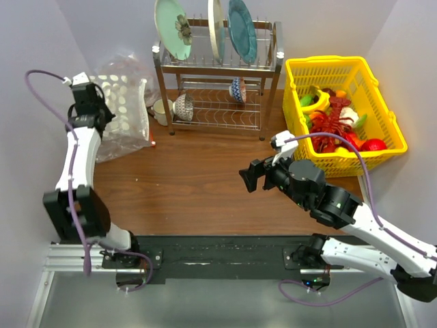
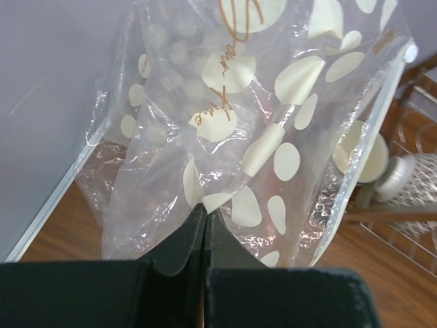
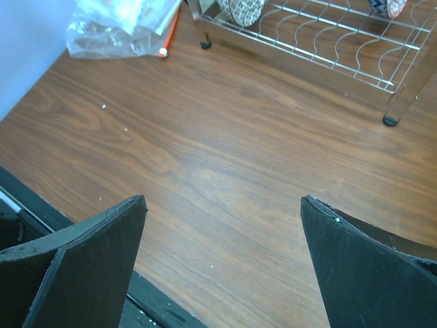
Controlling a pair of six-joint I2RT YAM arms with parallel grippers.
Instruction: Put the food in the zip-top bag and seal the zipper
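A clear plastic bag with cream dots (image 2: 232, 72) fills much of the left wrist view. My left gripper is shut on a fold of it, and creases run up from the fingertips. From above, the dotted bag (image 1: 126, 113) shows at the back left, with the left gripper (image 1: 108, 117) at its left side. Play food, including a red lobster (image 1: 332, 123) and a banana (image 1: 316, 102), lies in the yellow basket (image 1: 392, 133) at the right. My right gripper stands open over bare table, its fingers (image 3: 102, 253) wide apart.
A metal dish rack (image 1: 218, 125) with plates above and bowls below stands at the back centre. A cream mug (image 1: 162, 111) sits between rack and bag. An orange pen-like item (image 3: 168, 37) lies by the bag. Mid-table is clear wood.
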